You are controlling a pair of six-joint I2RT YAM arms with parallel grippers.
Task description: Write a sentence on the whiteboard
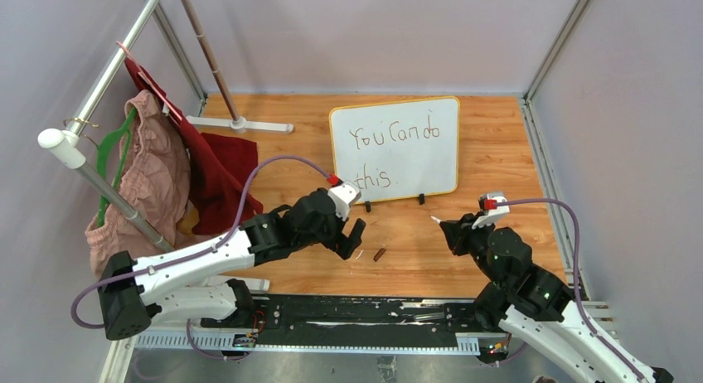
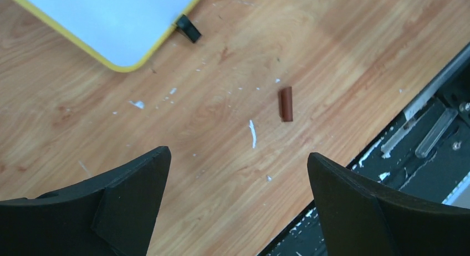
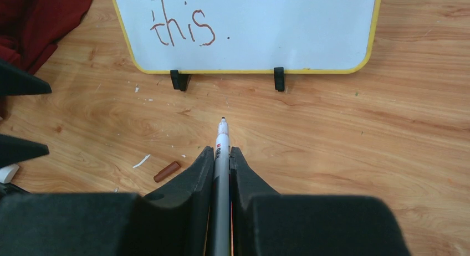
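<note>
The whiteboard (image 1: 406,160) stands upright on two black feet, with "You can do this" handwritten on it in brown; a dot follows "this" in the right wrist view. My right gripper is shut on a white marker (image 3: 223,173), its tip bare and pointing at the board, clear of the surface. On the table lies a small brown cap (image 2: 286,104); the same cap (image 1: 380,254) is between the arms in the top view. Above and just left of it hangs my left gripper (image 1: 354,241), open and empty, its fingers (image 2: 136,184) wide apart.
To the left, a clothes rack (image 1: 124,43) carries a pink garment (image 1: 153,167) and a dark red one (image 1: 228,163). White scraps (image 2: 253,134) dot the wood near the cap. Free table (image 3: 354,150) stretches to the right of the board.
</note>
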